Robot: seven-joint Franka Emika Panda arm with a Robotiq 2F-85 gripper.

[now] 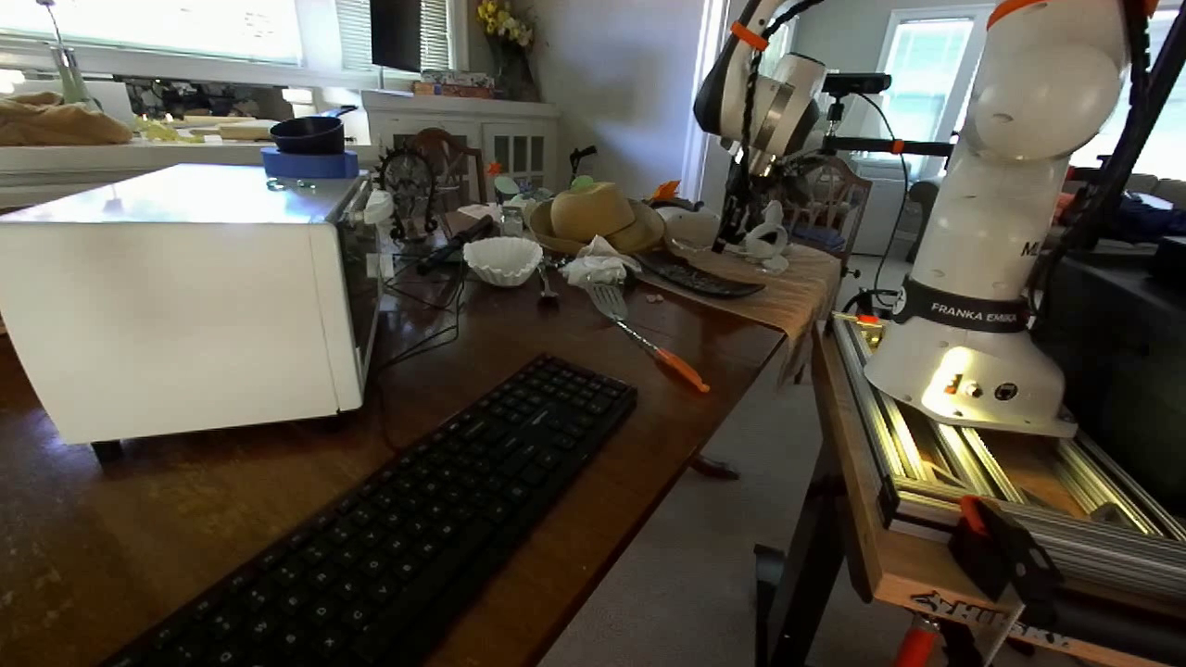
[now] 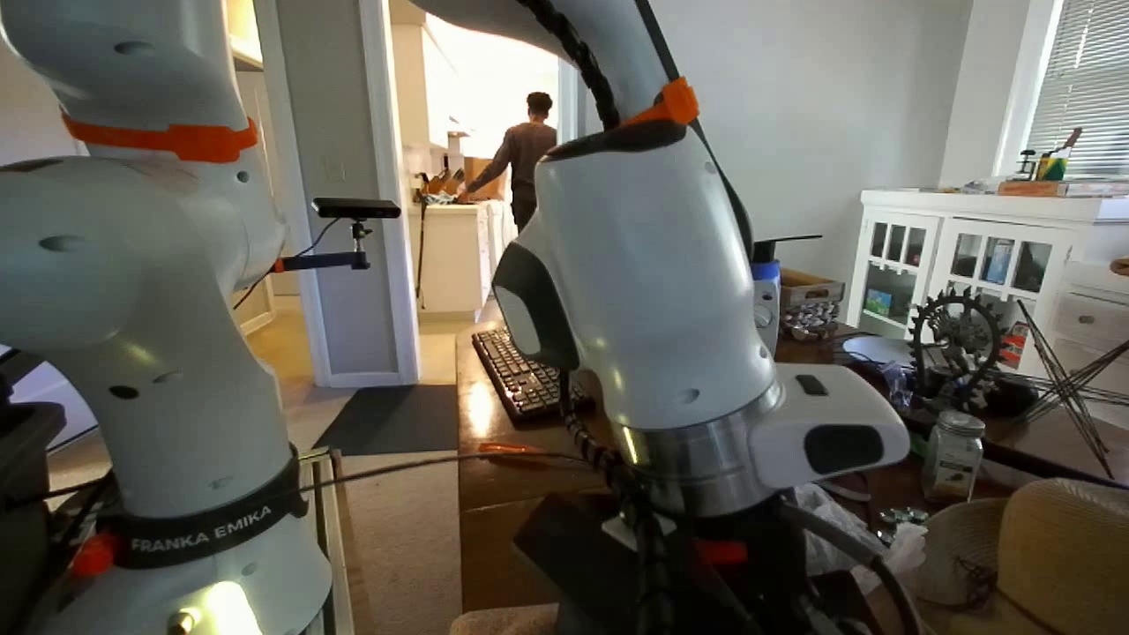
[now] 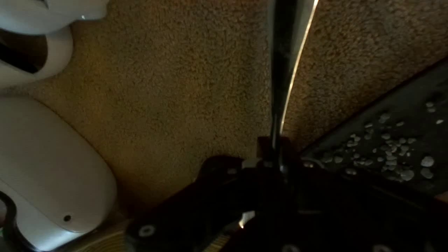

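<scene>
In the wrist view my gripper is shut on a thin, shiny metal utensil [image 3: 294, 63]. Its strip runs up from the fingertips and out at the top edge; what kind of utensil it is, I cannot tell. Beneath it spreads a brown towel [image 3: 176, 84]. Exterior view 1 has the gripper [image 1: 728, 235] pointing down at the table's far end, beside a dark tray [image 1: 700, 276]. Only the dark hand [image 2: 746, 561] shows in exterior view 2, where the fingers are hidden.
White rounded items [image 3: 46, 168] lie left of the gripper in the wrist view, and small pebbles [image 3: 392, 155] on the dark tray to the right. A straw hat [image 1: 595, 213], scalloped white bowl [image 1: 502, 261], orange-handled fork [image 1: 667, 361] and keyboard [image 1: 445, 506] share the table.
</scene>
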